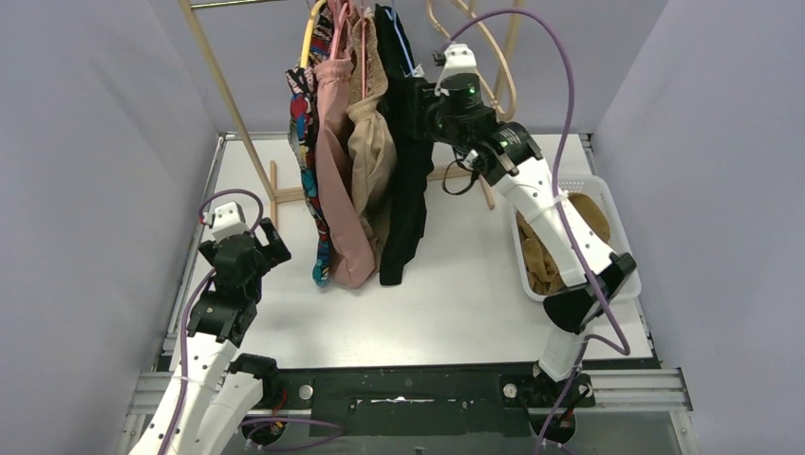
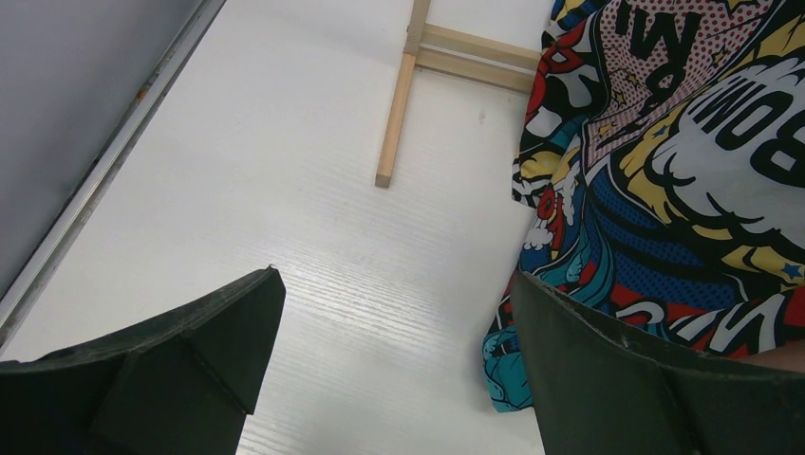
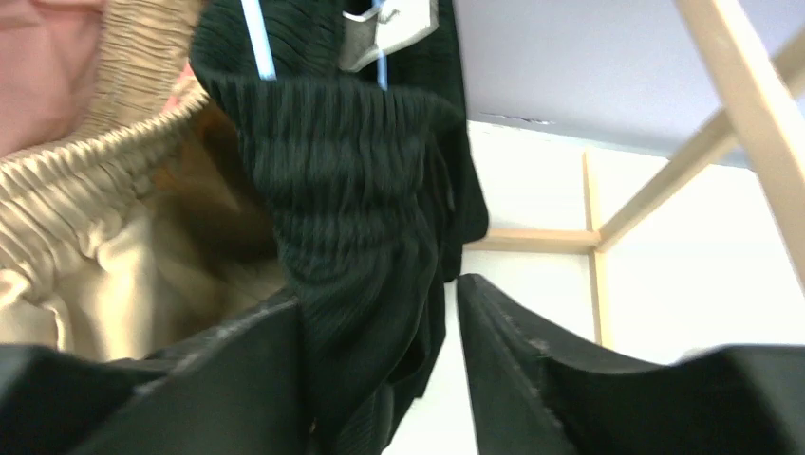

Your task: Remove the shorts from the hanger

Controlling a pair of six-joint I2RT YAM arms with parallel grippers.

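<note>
Dark green-black shorts [image 1: 408,199] hang at the right end of the row of clothes, on a blue hanger [image 1: 400,40]. In the right wrist view their ribbed waistband [image 3: 332,142] is gathered, with the blue hanger [image 3: 257,38] running up out of it. My right gripper is at the shorts just below the waistband, its fingers apart on either side of the cloth. A gap shows between the cloth and the right finger. Left of the clothes, my left gripper stands open and empty beside the comic-print garment [image 2: 683,190].
Pink trousers [image 1: 342,171] and beige trousers [image 1: 368,142] hang close to the dark shorts. Empty wooden hangers [image 1: 508,85] are to the right on the rack. A white basket [image 1: 622,237] with brown cloth stands at the right; the front of the table [image 1: 427,327] is clear.
</note>
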